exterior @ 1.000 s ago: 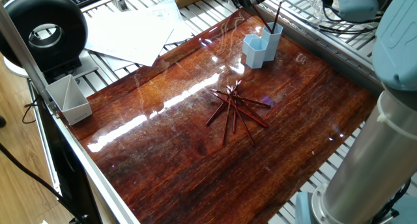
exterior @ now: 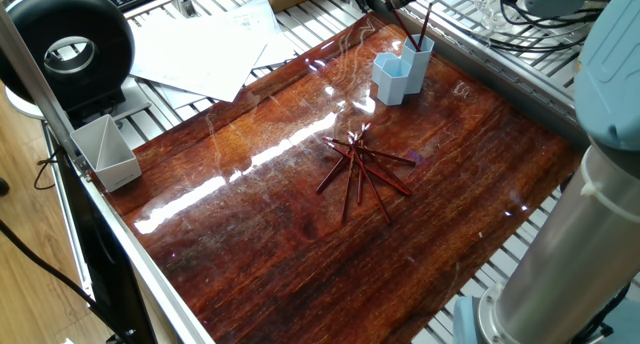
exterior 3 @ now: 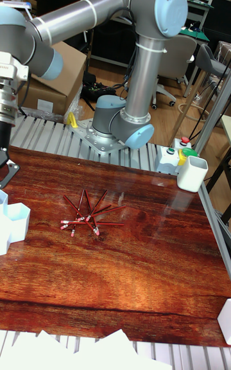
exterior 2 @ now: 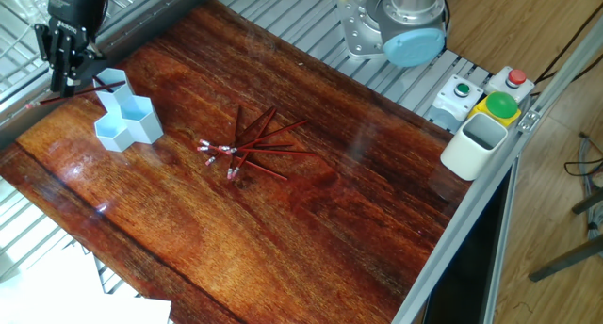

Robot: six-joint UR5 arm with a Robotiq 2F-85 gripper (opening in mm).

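Note:
Several dark red pencils [exterior: 360,164] lie in a crossed heap on the wooden table, their pale ends bunched together; the same pencils [exterior 2: 250,150] show in exterior view 2. A light blue holder [exterior 2: 115,117] of joined hexagonal cups stands near the table's far corner. Two pencils [exterior: 424,26] lean out of its taller cup in opposite directions. Over that cup, my gripper [exterior 2: 64,89] points downward, its fingertips close to one leaning pencil [exterior 2: 89,90]. Whether the fingers touch or grip it cannot be made out. Exterior view 3 cuts off most of the gripper and holder [exterior 3: 17,223].
A white square bin [exterior: 106,154] sits at the table's edge, and a white cup [exterior 2: 473,147] stands beside the button boxes [exterior 2: 499,105]. Sheets of paper [exterior: 205,49] lie off the table. Much of the tabletop is bare.
The gripper and the arm's end have shifted up slightly at the top of exterior view 1. The holder, its two leaning pencils and the heap look unmoved.

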